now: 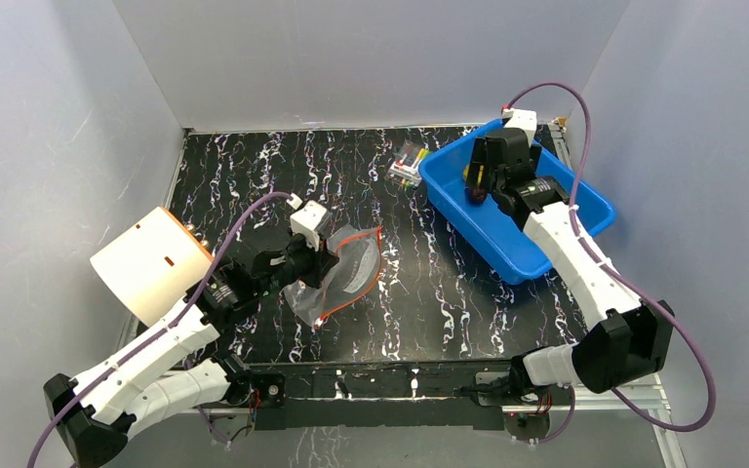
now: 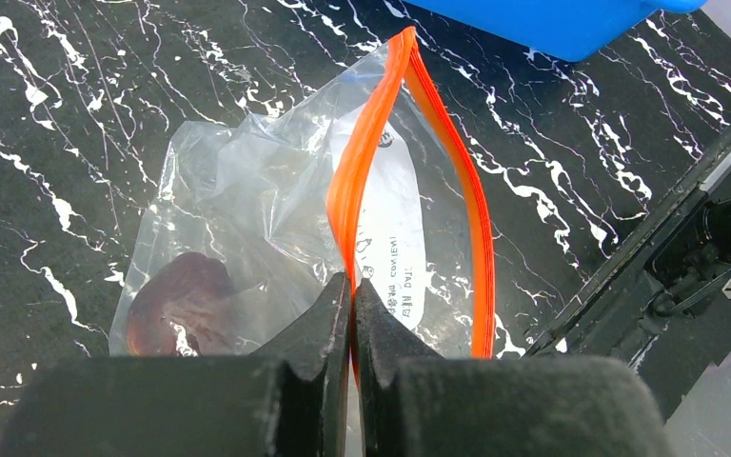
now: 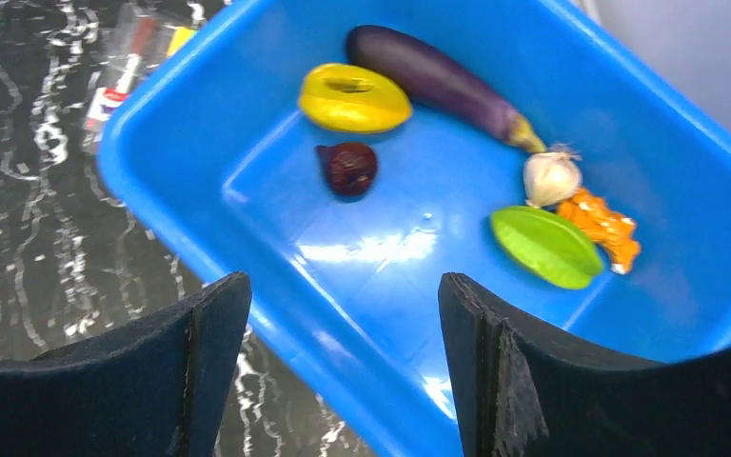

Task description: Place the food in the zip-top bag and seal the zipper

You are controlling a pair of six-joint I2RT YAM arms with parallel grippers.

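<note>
The clear zip top bag [image 1: 351, 273] rests on the table with its mouth gaping, one orange zipper edge [image 2: 481, 248] held up by my left gripper; a dark reddish item [image 2: 181, 305] sits inside it. My left gripper is shut on the orange edge of the bag. My right gripper hangs open over the blue bin [image 1: 488, 234], nothing between its fingers. The bin holds a purple eggplant [image 3: 428, 81], a yellow piece [image 3: 352, 100], a dark red piece [image 3: 350, 169], garlic [image 3: 550, 179], a green piece [image 3: 544, 246] and an orange piece [image 3: 600, 227].
A small clear packet with coloured items [image 1: 407, 164] lies left of the bin. A cream board [image 1: 146, 258] stands at the left edge. The table's middle, between bag and bin, is clear.
</note>
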